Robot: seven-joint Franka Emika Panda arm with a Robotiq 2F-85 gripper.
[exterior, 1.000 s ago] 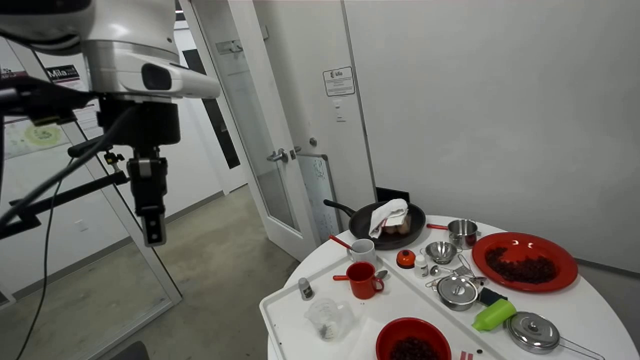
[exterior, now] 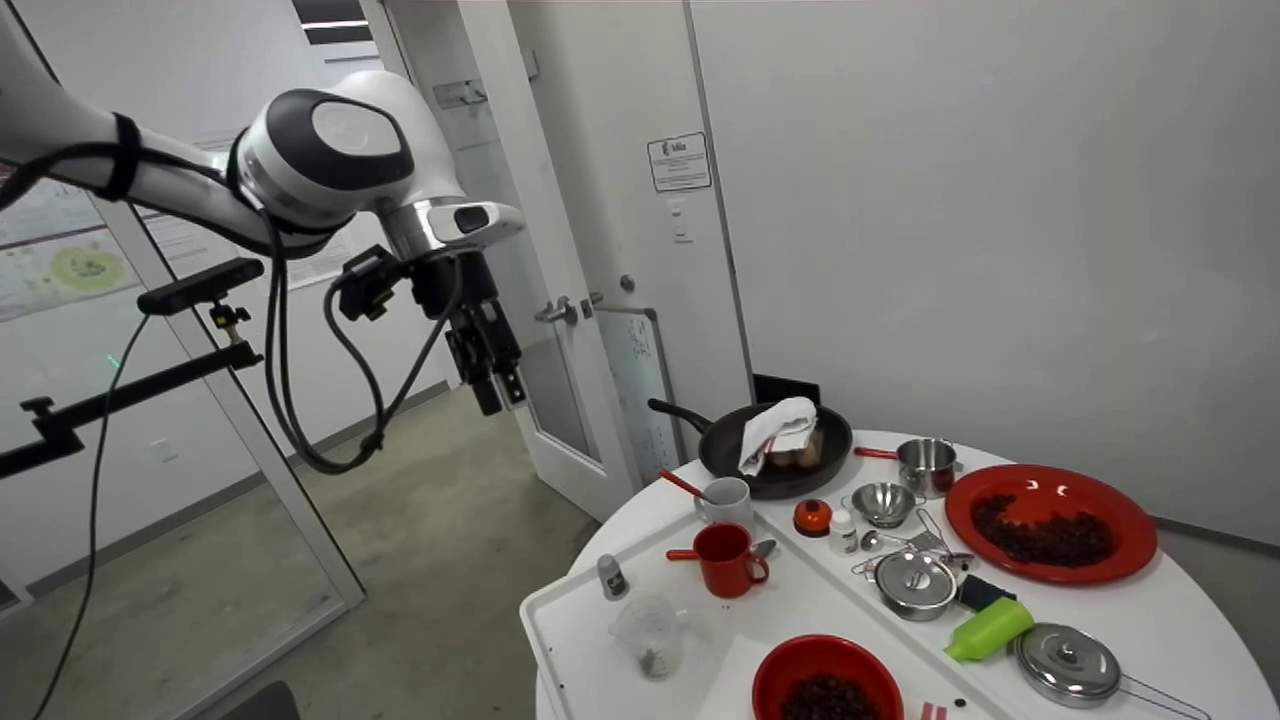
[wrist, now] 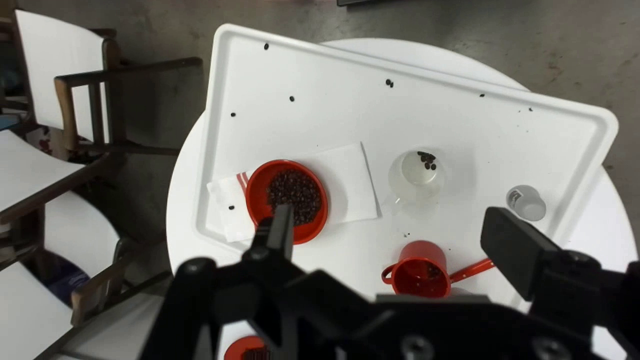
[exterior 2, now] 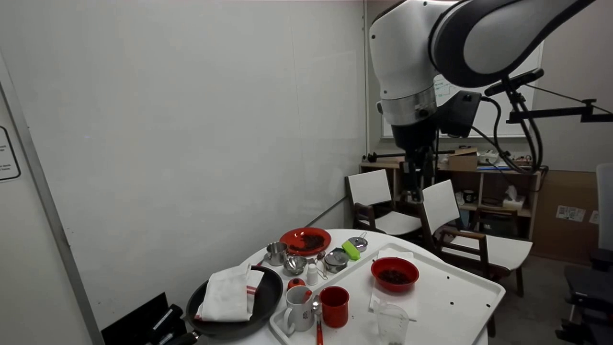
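Note:
My gripper [exterior: 501,402] hangs high above the table, its fingers wide apart in the wrist view with nothing held between them. Below, a red bowl [wrist: 256,191] of dark beans rests on a folded white cloth [wrist: 354,180] on the white tray [wrist: 336,78]. A clear beaker [wrist: 414,180] stands on the tray with a few beans inside. Nearer the fingers in that view is a red mug [wrist: 423,264], some beans in it and a red-handled spoon [wrist: 471,271] beside it. A grey-capped shaker [wrist: 526,203] lies close to the tray's edge.
A black pan [exterior 2: 268,293] with a cloth, a red plate [exterior 2: 296,238] of beans, small steel pots [exterior 2: 336,260] and a green bottle [exterior 2: 351,249] crowd the table beside the tray, and a white mug stands in the tray's corner. Chairs [exterior 2: 477,247] stand behind. Loose beans dot the tray.
My arm has swung away from the first exterior camera, so the gripper appears smaller, farther right and somewhat higher. The objects on the table look unmoved.

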